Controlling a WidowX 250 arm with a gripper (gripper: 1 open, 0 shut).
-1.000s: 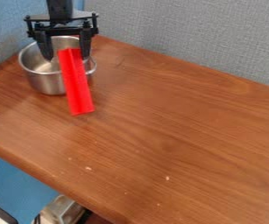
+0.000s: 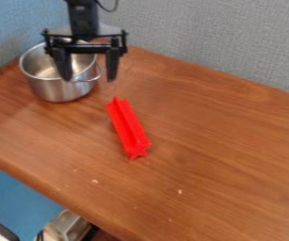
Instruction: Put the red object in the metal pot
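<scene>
A red bar [image 2: 129,128] lies flat on the wooden table, in front of and to the right of the metal pot [image 2: 54,88]. The pot is shiny, stands upright near the table's far left corner, and has a wire handle on its right side. My gripper [image 2: 88,77] is over the pot's right part, its fingers spread wide and nothing held between them. Part of the pot's rim and inside is hidden behind the gripper. The bar is apart from both the pot and the gripper.
The wooden table [image 2: 222,141] is bare to the right and in front of the bar, apart from small crumbs. A grey wall [image 2: 222,38] rises behind it. Below the table's front left edge, a metallic object [image 2: 66,226] shows.
A second ago the red bar leaned in front of the pot, under the gripper; now it lies on the table to the right. The gripper has since moved right and slightly lower.
</scene>
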